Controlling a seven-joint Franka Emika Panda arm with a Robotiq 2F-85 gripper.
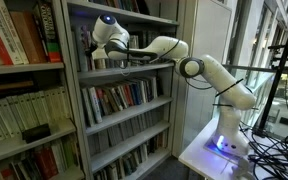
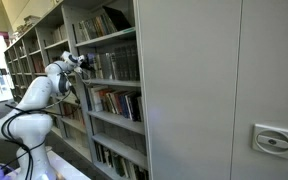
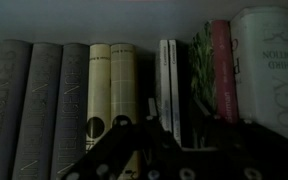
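Note:
Two thin white-spined books (image 3: 170, 85) stand upright side by side in the wrist view, with dark gaps on both sides. My gripper is a dark shape at the bottom of that view, its fingers on either side of the lower part of these spines, shut on them. The shadow hides exactly where the fingers touch. In exterior view 1 the gripper (image 1: 99, 55) reaches into an upper shelf of the bookcase, and its tips are hard to make out.
Cream books (image 3: 122, 85) and grey volumes (image 3: 34, 110) stand left of the white pair. On the right are a red book (image 3: 224, 70) and a thick pale book (image 3: 269, 65). A shelf board (image 3: 114, 18) runs close above them.

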